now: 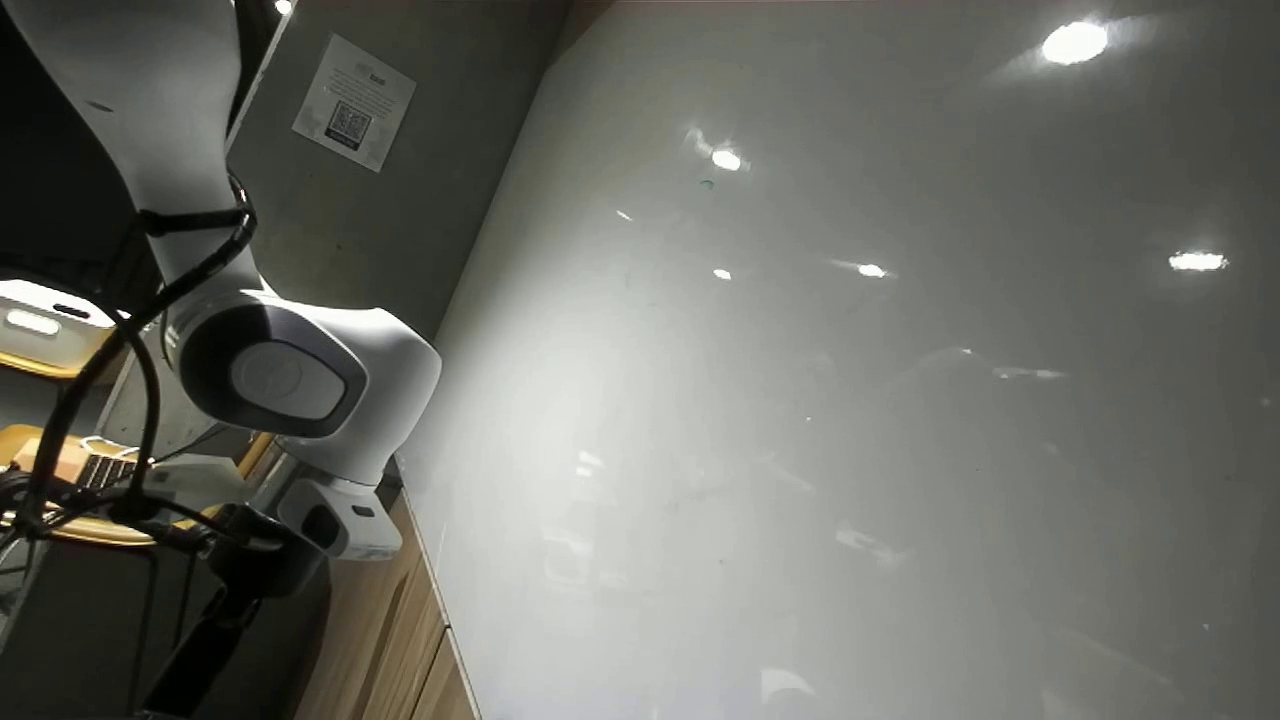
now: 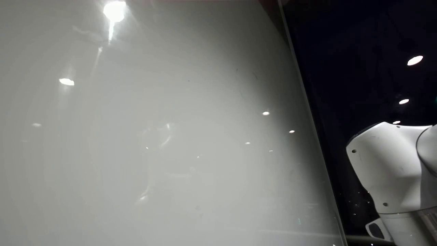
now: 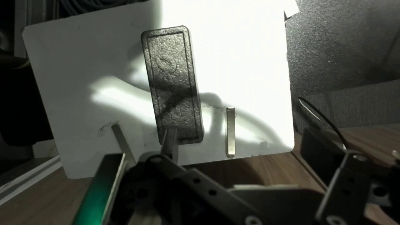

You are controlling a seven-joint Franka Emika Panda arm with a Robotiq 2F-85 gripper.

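In the wrist view, a dark grey, textured oblong block (image 3: 173, 82), perhaps a board eraser, lies on a white panel (image 3: 255, 56). My gripper stands open over the panel's near edge. One of its fingers overlaps the block's near end in this view; whether they touch I cannot tell. The other finger is off to the right, past the panel. No object is held between them. At lower left shows a green object (image 3: 98, 193) with a pale edge, partly cut off. In exterior view 1 the dark gripper is mostly in shadow at lower left.
Two metal strips, one left (image 3: 122, 142) and one right (image 3: 230, 131), are on the panel. A thin black cable (image 3: 326, 123) curves at right. The large glossy whiteboard (image 1: 840, 420) beside the arm shows only faint marks and reflections. A wooden surface (image 1: 384, 600) lies below.
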